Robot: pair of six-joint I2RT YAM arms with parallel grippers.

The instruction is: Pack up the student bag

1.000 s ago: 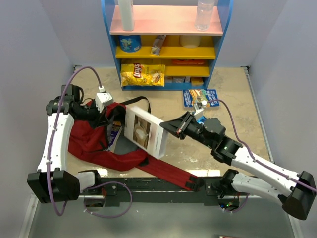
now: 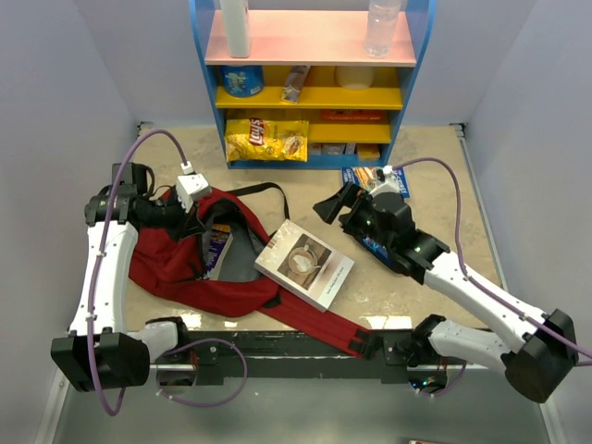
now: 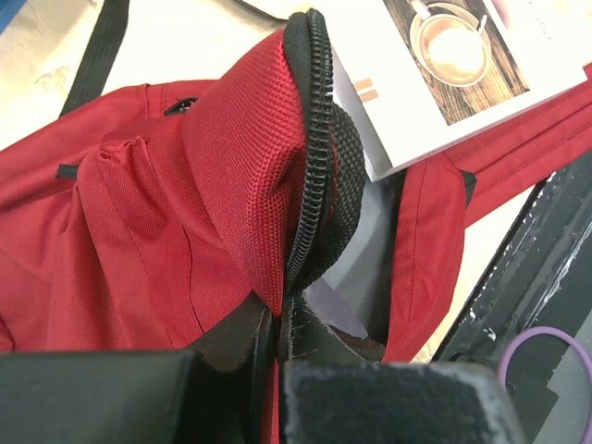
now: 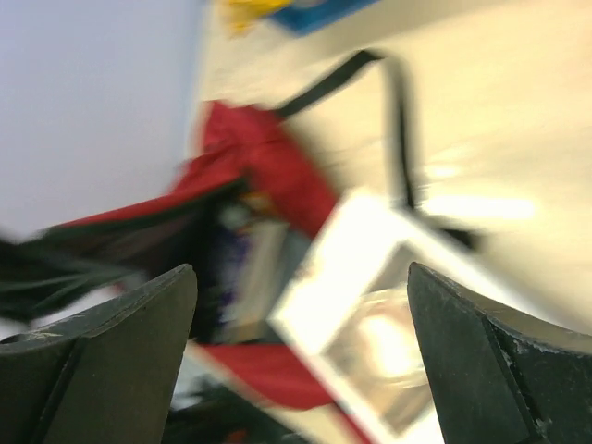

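The red bag (image 2: 171, 254) lies on its side at the left, mouth facing right, with a dark blue book (image 2: 218, 248) inside. My left gripper is shut on the bag's zippered edge (image 3: 310, 185), holding the flap up. A thick white book (image 2: 303, 264) with a coffee cup on its cover lies flat across the front of the bag's opening and partly on its strap; its left edge is at the mouth. Above and right of that book, my right gripper (image 2: 339, 203) is open, nothing between its fingers.
Two blue books lie at the right, one (image 2: 403, 183) near the shelf and one (image 2: 377, 250) partly hidden under the right arm. A shelf (image 2: 314, 97) with chips (image 2: 266, 139) and other goods stands at the back.
The white book was tilted up in my right gripper, and now lies flat, let go. The right gripper has opened and moved up and away to the right. My left arm stays.
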